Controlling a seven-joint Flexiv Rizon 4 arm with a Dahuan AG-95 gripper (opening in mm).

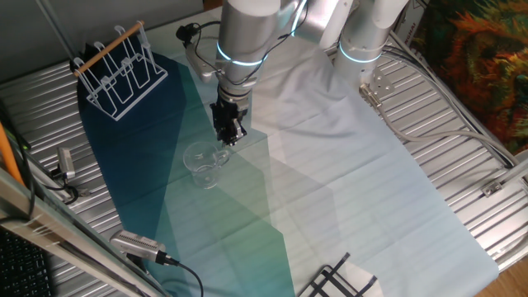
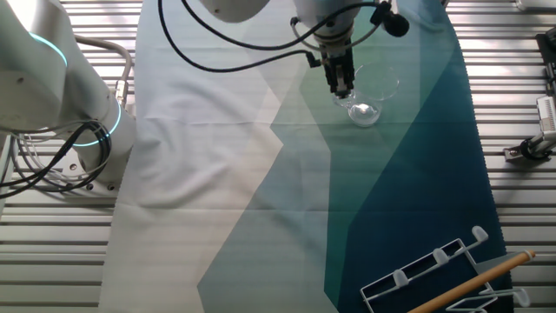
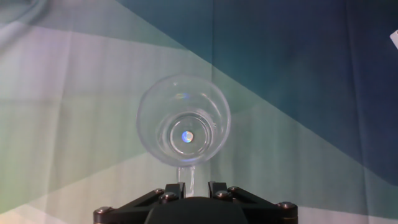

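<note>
A clear cup (image 3: 183, 121) with a handle stands upright on the cloth, its open mouth facing up in the wrist view. Its handle (image 3: 189, 174) points toward my gripper, whose two fingers are parted. The handle's end lies at the gap, closer to the left finger; no grip on it shows. From exterior view 1, the gripper (image 1: 233, 137) hangs at the handle side of the cup (image 1: 204, 167). In exterior view 2, the fingertips overlap the handle area beside the cup (image 2: 365, 113), so contact is hard to judge.
A white wire rack (image 1: 124, 82) with a wooden bar stands at the far left corner of the cloth. A dark wire frame (image 1: 340, 280) lies at the near edge. Camera units (image 1: 139, 245) sit along the table's side. The cloth's pale middle is free.
</note>
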